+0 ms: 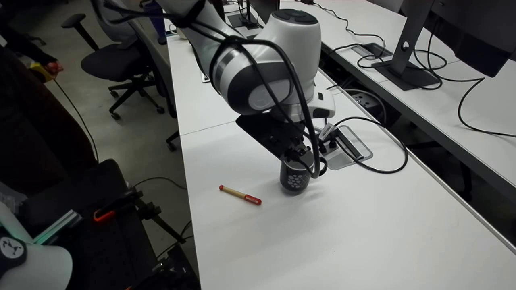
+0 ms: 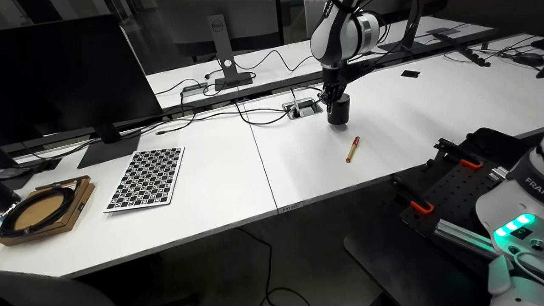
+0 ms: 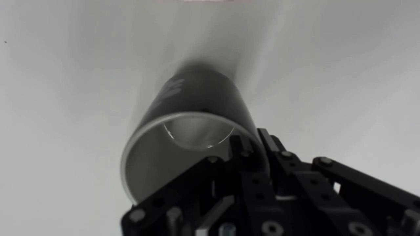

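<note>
A dark mug [image 1: 295,178] with a pale dotted pattern and a handle stands nearly upright over the white table, close to the cable box. My gripper is shut on the mug's rim, one finger inside the wall and the other outside. In the wrist view the mug's open mouth faces the camera and its inside looks empty. Exterior view 2 shows the mug [image 2: 338,109] under the arm; whether its base touches the table I cannot tell. A marker [image 1: 240,195], tan with red ends, lies on the table toward the near-left edge from the mug.
A cable box [image 1: 360,155] set into the table lies right behind the mug, with a black cable looping from it. A checkered board [image 2: 148,177] and a cardboard tray [image 2: 76,206] lie farther along the tables. The table's front part is clear.
</note>
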